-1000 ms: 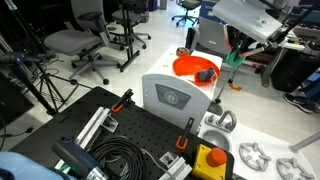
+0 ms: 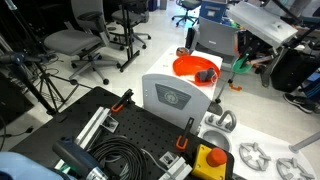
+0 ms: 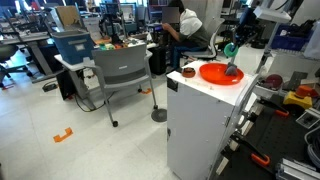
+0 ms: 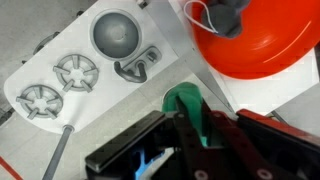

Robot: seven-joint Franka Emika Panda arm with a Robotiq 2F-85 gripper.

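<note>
My gripper is shut on a green object [image 4: 187, 98] that looks soft, perhaps a cloth; its exact shape is hard to tell. In exterior view 2 the green object [image 3: 232, 49] hangs from my gripper, close to the white counter with the orange plate. A round orange plate [image 4: 262, 52] lies on that counter, and on it rests a small dark grey item [image 4: 226, 17] with a light loop. From exterior view 1 the plate [image 2: 185, 65] is to the left of my gripper.
A toy sink [image 4: 116, 35] with a faucet [image 4: 137, 66] and stove burners [image 4: 42, 100] lie beside the plate's counter. A brown round thing [image 3: 188, 72] sits by the plate's edge. An orange-topped yellow box [image 2: 210, 160] and coiled black cable [image 2: 118, 157] occupy the near side.
My arm has shifted slightly to the right and a little lower in exterior view 1. The plate and the grey item have stayed put.
</note>
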